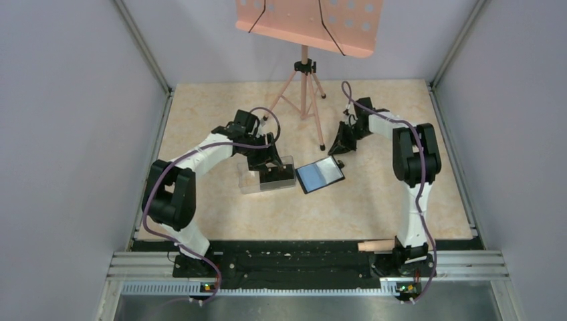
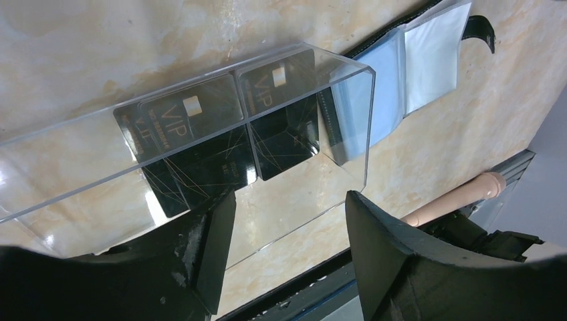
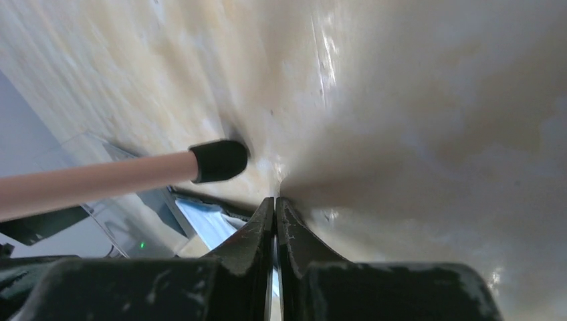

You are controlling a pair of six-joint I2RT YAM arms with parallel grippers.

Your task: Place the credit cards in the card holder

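Note:
A clear acrylic box [image 2: 80, 120] holds several black VIP cards [image 2: 220, 167]. My left gripper hangs over it with its fingers apart, nothing between them. The open card holder [image 1: 319, 174], with blue and white sleeves and a dark strap, lies flat right of the box. My right gripper is shut, its tips together low over the table beside the holder's back edge; whether anything thin is between them cannot be seen.
A pink tripod stand [image 1: 304, 87] stands at the back, one foot [image 3: 220, 159] close to my right gripper. The front of the table [image 1: 301, 221] is clear.

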